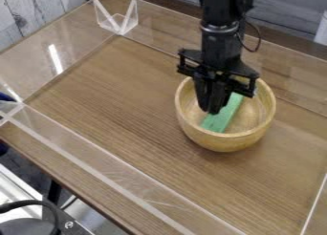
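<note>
A tan bowl (pixel 232 137) sits on the wooden table (pixel 115 143), holding a green oblong item (pixel 219 118). My black gripper (pixel 217 81) hangs over the back left of the bowl, its tips low at or just inside the rim, partly covering the bowl. It is shut, and I see nothing clearly held between its fingers.
A clear plastic container (pixel 117 16) stands at the back left. The left and front of the table are clear. Dark equipment (pixel 26 223) lies beyond the lower-left edge.
</note>
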